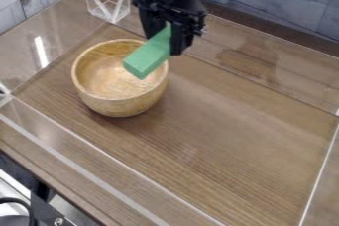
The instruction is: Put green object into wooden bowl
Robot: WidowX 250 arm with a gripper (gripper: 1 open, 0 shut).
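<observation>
The green object (149,56), a flat block, hangs tilted in front of the far right part of the wooden bowl (99,97). My dark gripper (167,30) is shut on its upper end, and the lower end points down and left over the bowl. The bowl is round and light-coloured, and stands on the left half of the table. What I can see of its inside is bare; the block covers part of the far right rim. From this one view I cannot tell the block's height above the rim.
Wide bare wood (232,136) lies to the right and in front of the bowl. A clear plastic piece (106,7) is at the back left. Black cables (27,195) lie at the lower left, past the table edge.
</observation>
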